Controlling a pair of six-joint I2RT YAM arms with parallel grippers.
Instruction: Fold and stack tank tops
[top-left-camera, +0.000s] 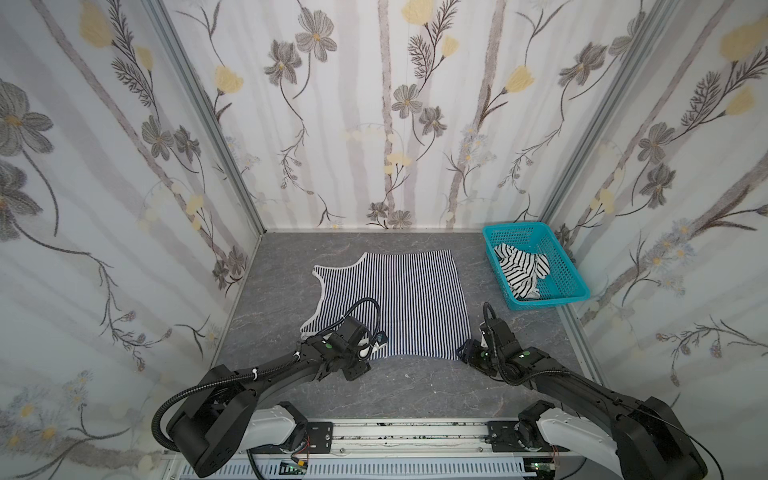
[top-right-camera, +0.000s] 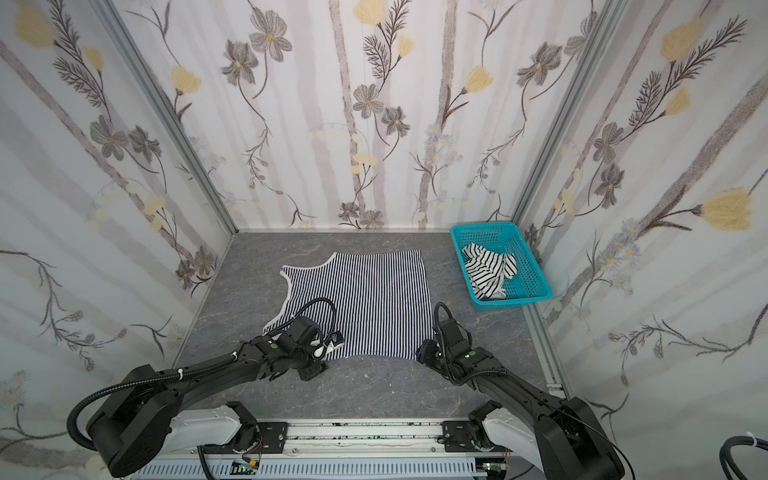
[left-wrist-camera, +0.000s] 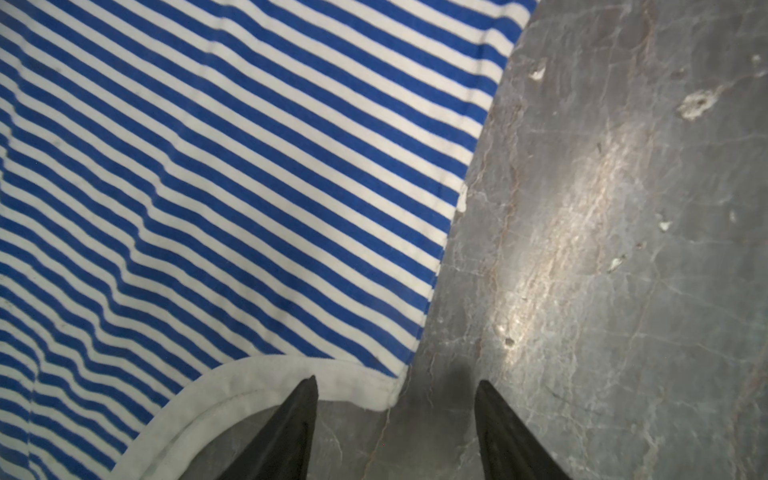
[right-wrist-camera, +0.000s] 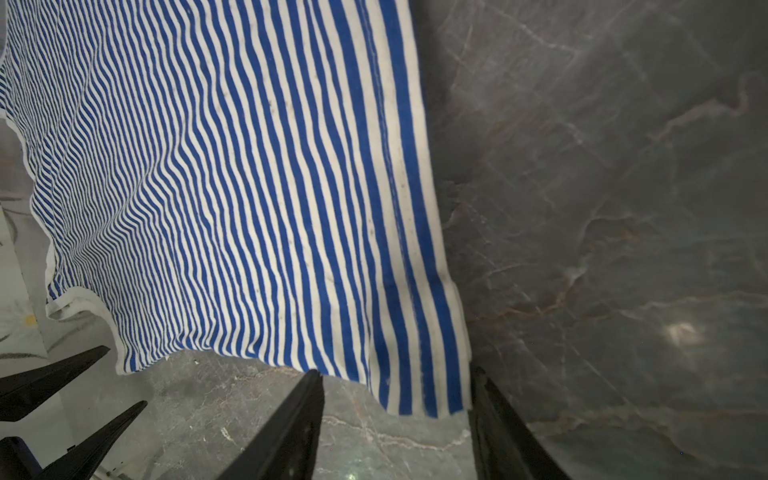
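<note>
A blue-and-white striped tank top (top-left-camera: 400, 296) lies spread flat, neckline to the left and hem to the right. My left gripper is open at the near edge, by the corner where the white binding meets the side. My right gripper is open at the near hem corner, which lies between its fingers. Both wrist views show the striped cloth (left-wrist-camera: 280, 200) resting on the table.
A teal basket (top-left-camera: 560, 280) at the back right holds a crumpled striped garment (top-left-camera: 520, 268). Bare grey table (top-left-camera: 416, 392) runs along the front and left.
</note>
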